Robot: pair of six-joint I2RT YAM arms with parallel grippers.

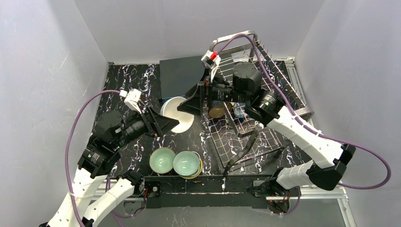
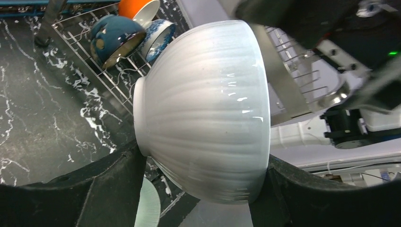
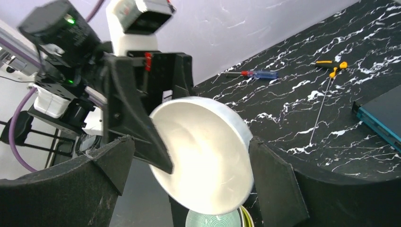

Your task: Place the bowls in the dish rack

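A white ribbed bowl [image 1: 178,115] [image 2: 202,106] [image 3: 201,156] is held up on its side between the two grippers. My left gripper [image 1: 168,124] has its fingers around the bowl, which fills the gap between them in the left wrist view. My right gripper [image 1: 191,105] stands open at the bowl's far side, its fingers spread wide in its wrist view. The dish rack [image 1: 222,142] stands at the right, holding a dark blue bowl [image 2: 115,40], a blue-patterned bowl [image 2: 156,38] and an orange bowl [image 2: 138,8].
Green bowls [image 1: 162,160] [image 3: 213,220], some stacked, sit at the front edge. A dark flat box [image 1: 179,66] lies at the back. Screwdrivers [image 3: 265,74] lie on the marble surface. Walls close in on the left and right.
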